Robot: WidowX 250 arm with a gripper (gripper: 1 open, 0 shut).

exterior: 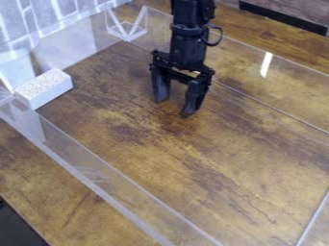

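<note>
My black gripper [178, 91] hangs down from the top centre over the wooden floor of the bin, its two fingers spread apart and low, near the surface. Nothing shows between the fingers, though dark shadow under them makes the lowest tips hard to make out.
A white speckled block [44, 87] sits at the left inside clear plastic walls [96, 181]. A white cloth or curtain [58, 24] is at the back left. The wooden floor [193, 173] in front and to the right is clear.
</note>
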